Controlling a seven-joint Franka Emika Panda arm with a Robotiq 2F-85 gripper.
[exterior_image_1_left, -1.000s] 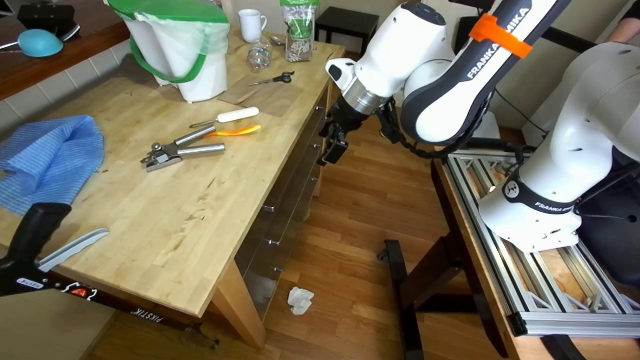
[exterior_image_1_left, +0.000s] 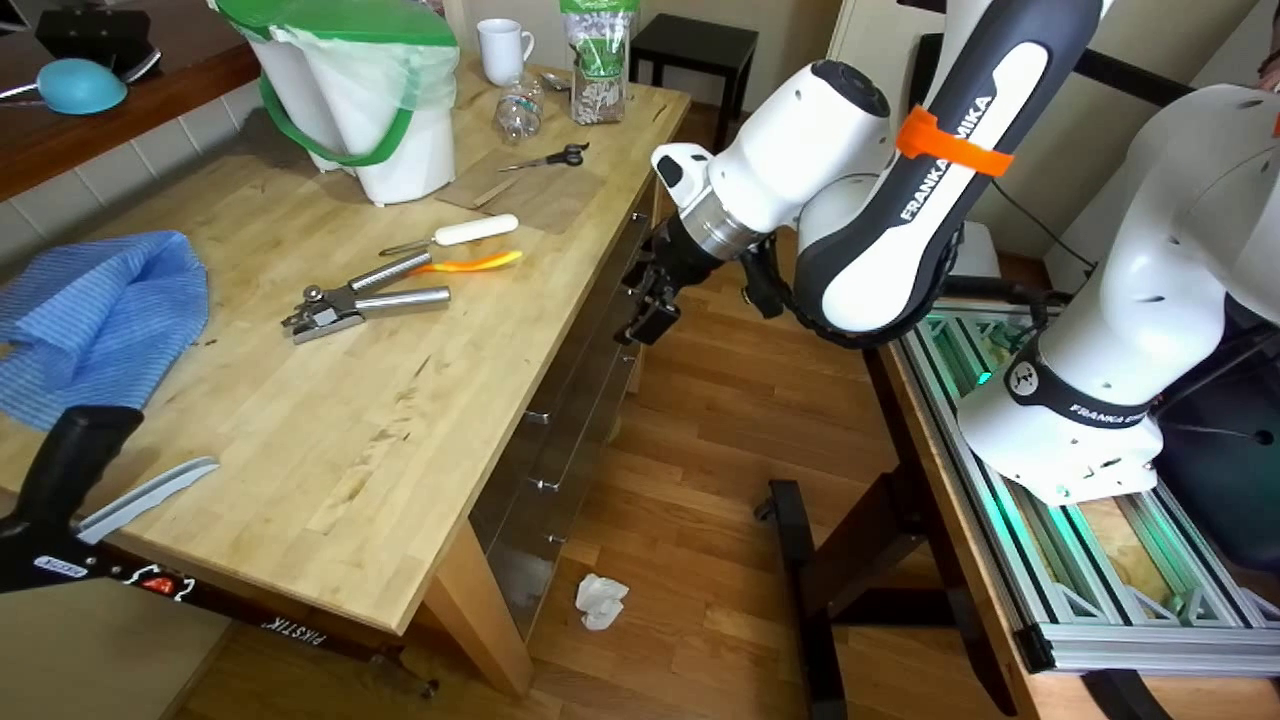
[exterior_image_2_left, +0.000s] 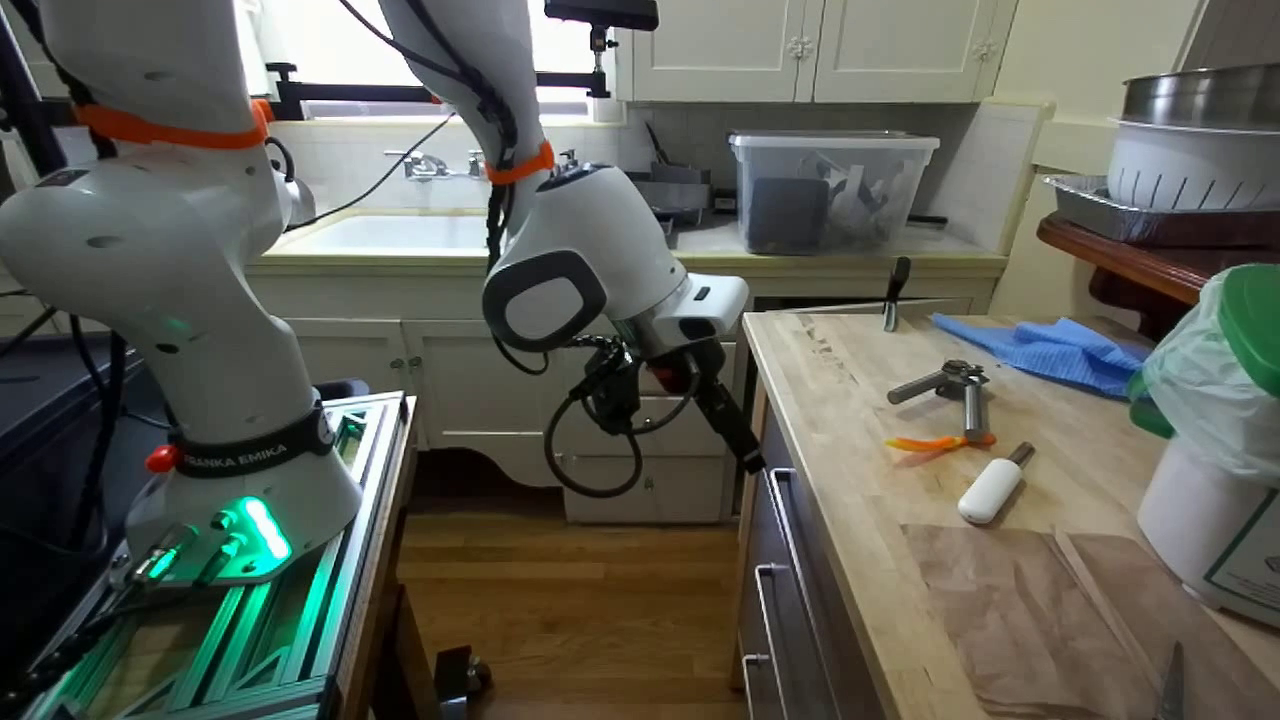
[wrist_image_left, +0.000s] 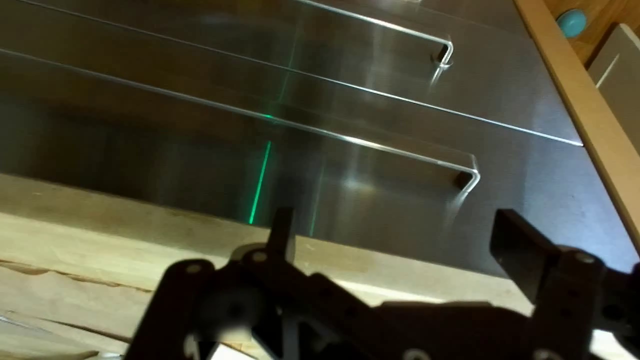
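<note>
My gripper stands open, with nothing between its black fingers. In the wrist view it faces the dark metal drawer fronts (wrist_image_left: 384, 192) under the wooden counter. The upper drawer's long bar handle (wrist_image_left: 366, 143) lies beyond the fingertips, apart from them; a second handle (wrist_image_left: 384, 24) is farther off. From the second exterior view, the gripper (exterior_image_2_left: 738, 444) hangs beside the counter's front edge, close to the top drawer's handle (exterior_image_2_left: 786, 516). All the drawers look shut.
On the wooden counter (exterior_image_1_left: 348, 444) lie a can opener (exterior_image_1_left: 330, 312), a white-handled peeler (exterior_image_1_left: 476, 229), scissors (exterior_image_1_left: 558, 157) and a blue cloth (exterior_image_1_left: 108, 312). A white bucket (exterior_image_1_left: 414, 156) stands at the back. The floor (exterior_image_1_left: 708, 480) between counter and robot table is largely clear.
The arm has come down a little, and the gripper sits lower and slightly nearer the front camera beside the drawers. The base lights now glow green. The counter items have not moved.
</note>
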